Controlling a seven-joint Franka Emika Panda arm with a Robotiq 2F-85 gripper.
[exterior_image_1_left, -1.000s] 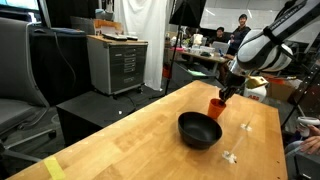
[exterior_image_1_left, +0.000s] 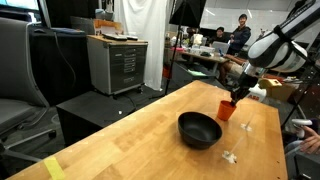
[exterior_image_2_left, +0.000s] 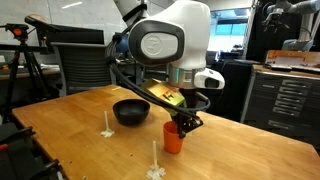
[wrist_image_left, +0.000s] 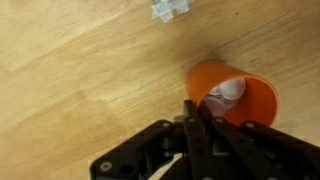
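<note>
An orange cup (wrist_image_left: 205, 75) with white pieces inside shows in the wrist view, its opening facing the camera. My gripper is shut on the cup's near rim, one finger reaching inside the wall. In exterior view 2 the cup (exterior_image_2_left: 172, 140) stands roughly upright beneath the gripper (exterior_image_2_left: 181, 126); whether its base touches the table is hard to tell. A black bowl (exterior_image_1_left: 199, 130) sits on the wooden table to the left of the cup (exterior_image_1_left: 226, 110) in exterior view 1.
Two small white stands lie on the table: one white stand (exterior_image_2_left: 155, 172) near the front, another white stand (exterior_image_2_left: 107, 131) farther left. The long left part of the table (exterior_image_1_left: 110, 150) is bare. A grey cabinet (exterior_image_1_left: 116, 65) stands beyond the table.
The cup and my gripper have shifted a little to the right in exterior view 1, away from the bowl. The bowl has stayed in place.
</note>
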